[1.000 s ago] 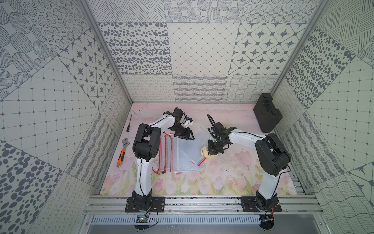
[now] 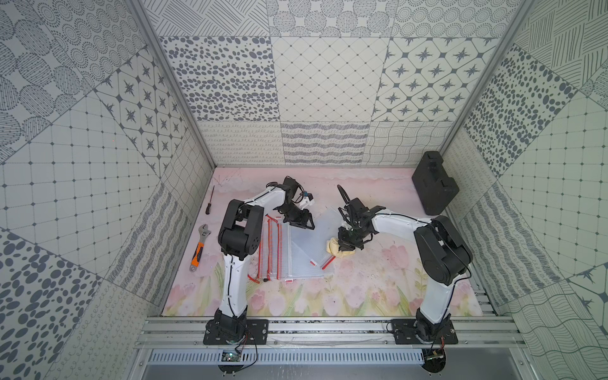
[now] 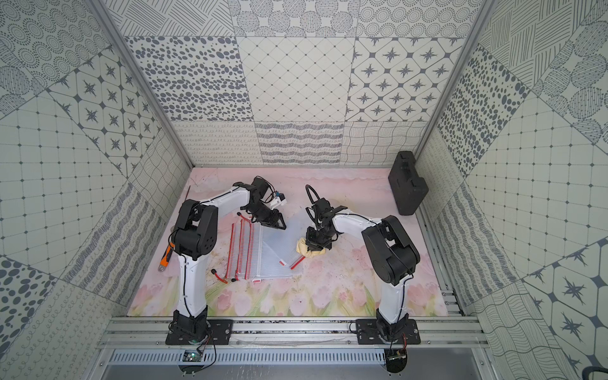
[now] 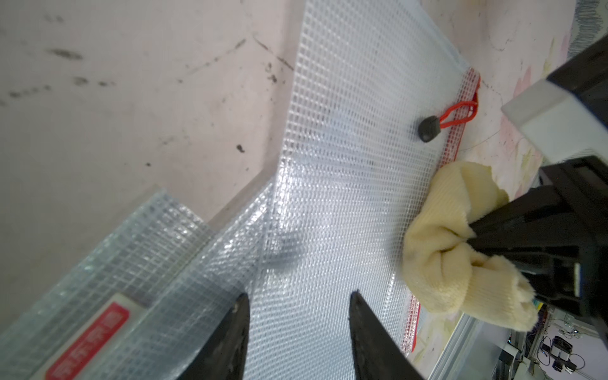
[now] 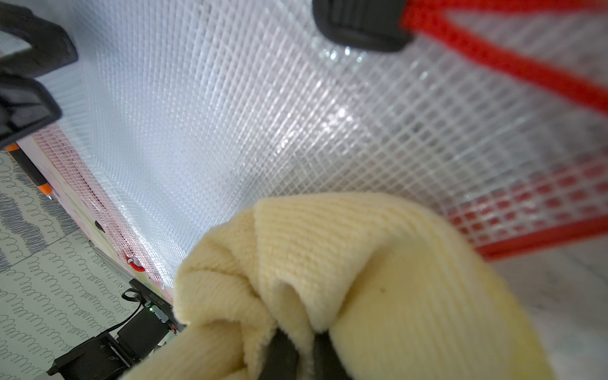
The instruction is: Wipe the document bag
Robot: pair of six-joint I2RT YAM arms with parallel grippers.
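Several clear mesh document bags with red zips lie overlapping on the floral table; a document bag (image 2: 306,243) is uppermost, one corner folded over. My right gripper is shut on a crumpled cream cloth (image 5: 380,272), which rests at this bag's right edge. In the left wrist view the cloth (image 4: 449,247) lies beside the red zip strip and the black-ended red pull (image 4: 430,126). My left gripper hangs over the bag's far part, its fingers (image 4: 231,345) parted with only mesh showing between them.
At the left lie an orange-handled wrench (image 2: 200,247) and a screwdriver (image 2: 209,201). A black case (image 2: 435,183) stands at the back right. Clear table extends to the right and front of the bags.
My left gripper has shifted very slightly toward the left. The right arm, the cloth and the bags look unmoved.
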